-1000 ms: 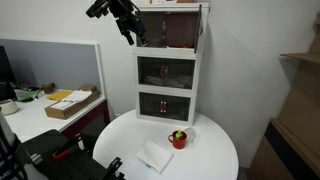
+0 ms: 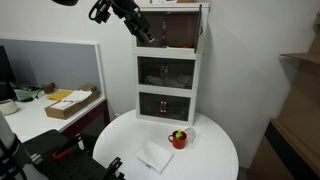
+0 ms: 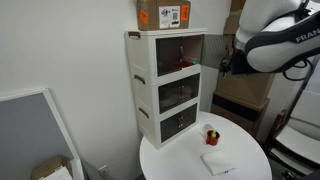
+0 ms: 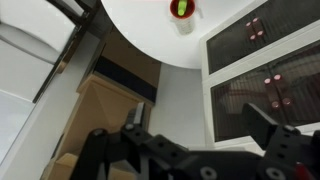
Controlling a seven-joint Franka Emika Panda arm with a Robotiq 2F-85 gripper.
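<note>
High above the table, my gripper (image 2: 150, 38) is level with the upper part of the white cabinet (image 2: 164, 88). Its fingers stand wide apart in the wrist view, open, with nothing between them. The cabinet has three tiers with dark fronts. In exterior view 2 the top tier's door (image 3: 214, 50) looks swung open, and something red (image 3: 182, 63) is inside. A red mug (image 2: 179, 141) with something green in it stands on the round white table (image 2: 215, 165). Beside it is a small clear cup (image 4: 185, 27). A flat white cloth or paper (image 2: 154, 155) lies towards the front.
A cardboard box (image 3: 163, 15) rests on top of the cabinet. On the left, a side desk carries an open carton (image 2: 72, 103). Most of the tabletop around the mug and white sheet is free.
My gripper has shifted to the right, across the front of the cabinet's top tier. The mug, the white sheet and the cabinet look unmoved.
</note>
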